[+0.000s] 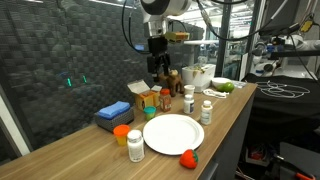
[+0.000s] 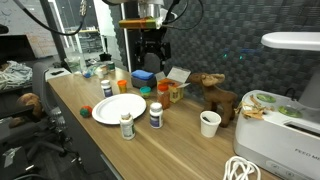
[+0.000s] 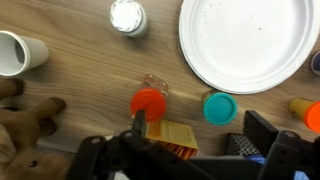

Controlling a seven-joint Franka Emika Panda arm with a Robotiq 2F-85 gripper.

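Note:
My gripper point(image 1: 158, 70) hangs open above the back of the table, with nothing between its fingers. In the wrist view its two black fingers stand wide apart at the lower edge. A red-capped bottle point(image 3: 148, 103) shows close to the left finger point(image 3: 122, 150), well below it. The teal-lidded jar point(image 3: 220, 108) lies below the gap, nearer the right finger point(image 3: 266, 138). A white plate point(image 1: 172, 138) rests on the wooden table, with a red, tomato-like item point(image 1: 189, 159) at its front edge.
White bottles point(image 1: 136, 147) stand around the plate. Behind are a cardboard box point(image 1: 144, 97), a blue cloth point(image 1: 114, 109) on a dark box, a brown animal figure point(image 2: 215, 92) and a white cup point(image 2: 210, 123). Bare wood lies at the table's near left.

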